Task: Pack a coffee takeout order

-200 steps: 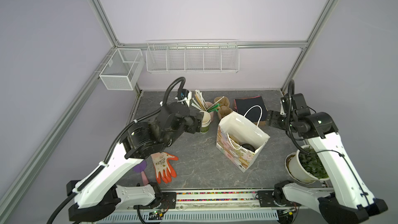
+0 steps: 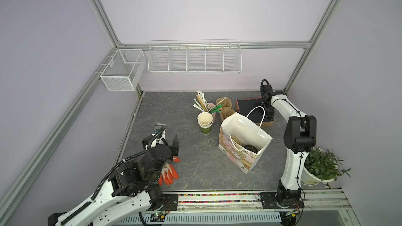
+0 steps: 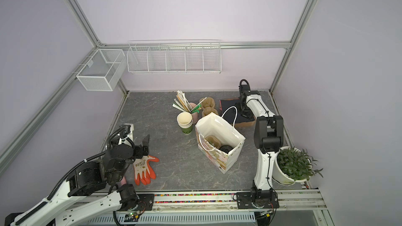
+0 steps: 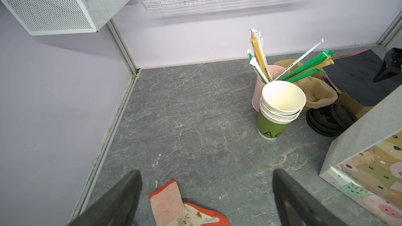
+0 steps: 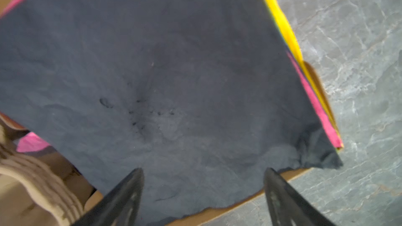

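A white patterned paper bag stands right of centre, cup holder and dark lid inside. Stacked paper cups stand near wrapped straws; black lids lie behind the bag in the left wrist view. My left gripper is open above an orange-white glove, nothing between its fingers. My right gripper hangs open over flat dark paper at the back right, empty.
Cardboard cup holders sit behind the cups. Wire baskets hang on the back wall. A potted plant stands front right. The table's left middle is clear.
The left arm has pulled back toward the lower left, away from the cups. The right arm has reached toward the back wall, over the dark paper.
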